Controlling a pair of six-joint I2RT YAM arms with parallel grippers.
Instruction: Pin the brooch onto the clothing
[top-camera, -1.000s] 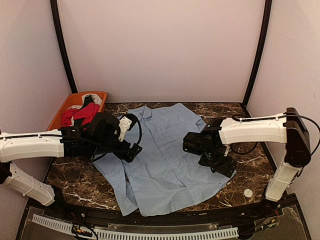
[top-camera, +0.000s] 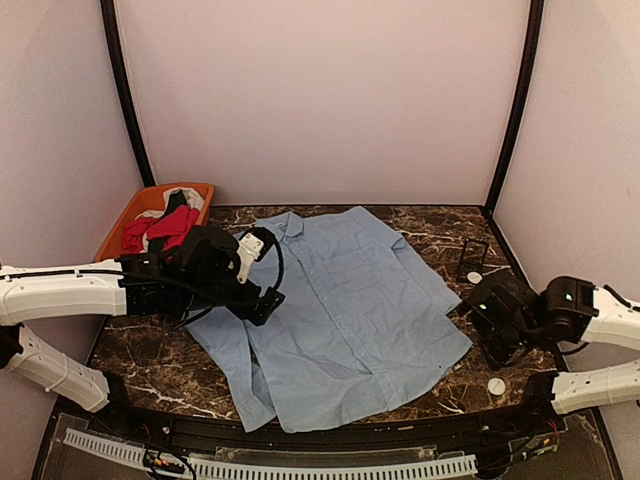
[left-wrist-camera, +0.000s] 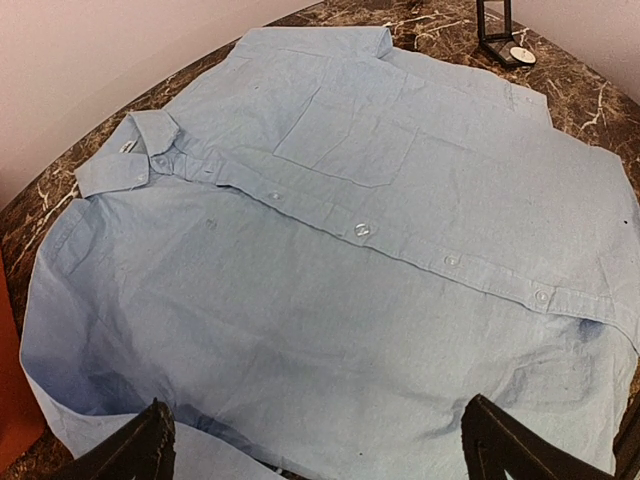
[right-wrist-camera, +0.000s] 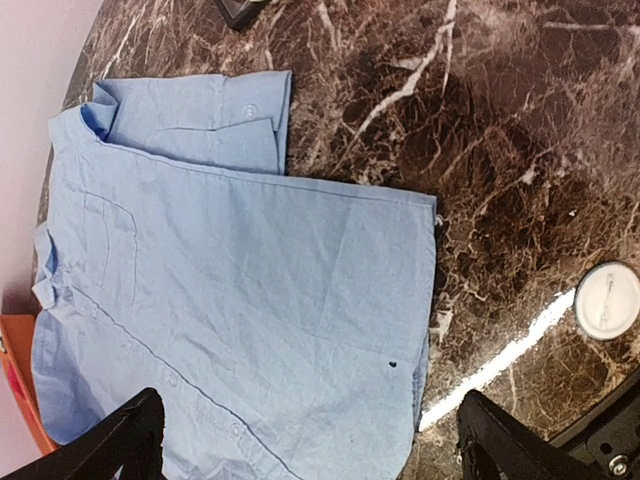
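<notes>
A light blue button shirt (top-camera: 340, 310) lies spread on the marble table, its collar at the back and a breast pocket (left-wrist-camera: 345, 140) showing. My left gripper (top-camera: 265, 300) hangs over the shirt's left side, open and empty; its fingers frame the left wrist view at the bottom. My right gripper is open at the shirt's right edge, partly hidden by its arm in the top view. A white round disc (right-wrist-camera: 605, 300) lies on the bare table to the right; another (left-wrist-camera: 522, 55) sits by a black stand (top-camera: 462, 260) at the back right. Which is the brooch I cannot tell.
An orange bin (top-camera: 120, 225) with red and white cloth stands at the back left. Bare marble (top-camera: 440, 230) shows at the back and right. Walls enclose the left, back and right sides.
My right arm has moved to the right, off the shirt toward the table's right side, uncovering more of the shirt and the black stand. The left arm has not moved.
</notes>
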